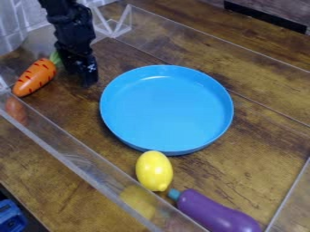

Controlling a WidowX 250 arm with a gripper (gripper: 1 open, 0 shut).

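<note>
My black gripper (76,63) reaches down from the top left, low over the wooden surface, its fingers open beside an orange toy carrot (35,77) with a green top. The carrot lies just left of the fingers; whether they touch its top is hard to tell. A blue plate (166,108) lies in the centre, to the right of the gripper.
A yellow lemon (154,170) and a purple eggplant (218,212) lie below the plate. Clear plastic walls (90,172) edge the area. A blue object (7,217) sits at the lower left outside it. The upper right surface is clear.
</note>
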